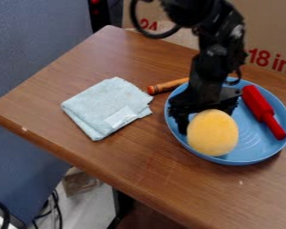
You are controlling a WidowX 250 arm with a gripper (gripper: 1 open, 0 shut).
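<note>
My black gripper (206,106) reaches down into a blue plate (248,150) on the right of the wooden table, directly behind a round yellow object (213,133) lying on that plate. The fingertips are partly hidden by the yellow object, so their state is unclear. A red object with a handle (263,112) rests on the plate's right side.
A folded light blue cloth (106,107) lies left of the plate on the table (110,161). An orange stick-like object (167,85) lies at the plate's upper left. A cardboard box (264,40) stands behind. The table's left edge drops to the floor.
</note>
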